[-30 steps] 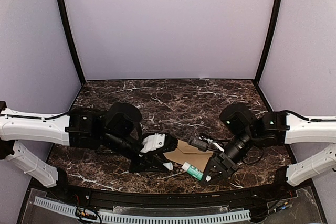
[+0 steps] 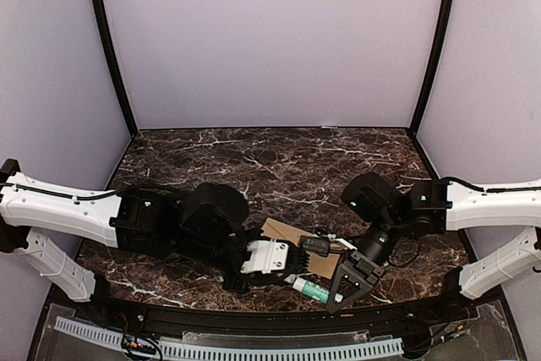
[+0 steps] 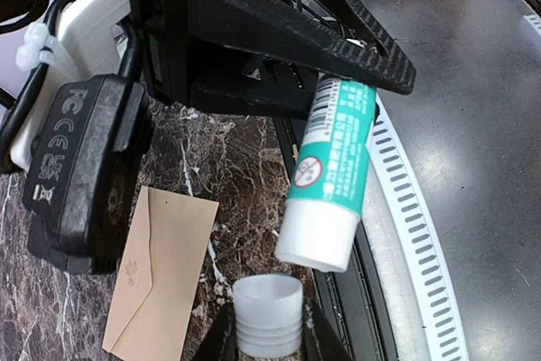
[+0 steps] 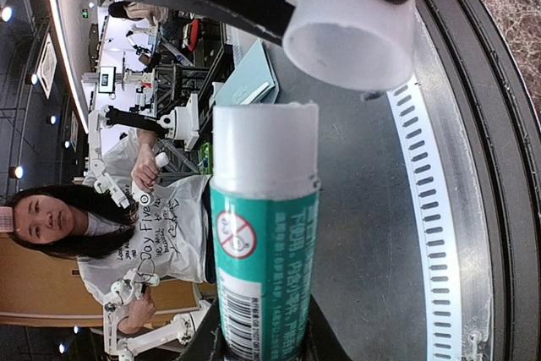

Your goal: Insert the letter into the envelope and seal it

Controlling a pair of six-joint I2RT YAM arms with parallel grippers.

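Note:
My right gripper is shut on a green glue stick (image 4: 265, 255), whose white end (image 4: 267, 150) points toward the other hand. A small white cap (image 3: 268, 319) sits in my left gripper, shut on it. In the right wrist view the cap (image 4: 355, 40) hangs just off the stick's white end, with a narrow gap between them. Beneath both hands, the tan envelope (image 3: 165, 276) lies on the marble table; its flap (image 3: 135, 264) appears folded over. No letter is visible. In the top view, the arms partly cover the envelope (image 2: 279, 229).
The dark marble tabletop (image 2: 254, 162) is clear toward the back. Along the front run a dark rail (image 2: 211, 319) and a white slotted strip (image 2: 279, 351). A person (image 4: 161, 217) stands in the background beyond the table.
My left gripper has moved right and slightly forward with the cap, closing most of the distance to the glue stick. The right arm has shifted only a little leftward.

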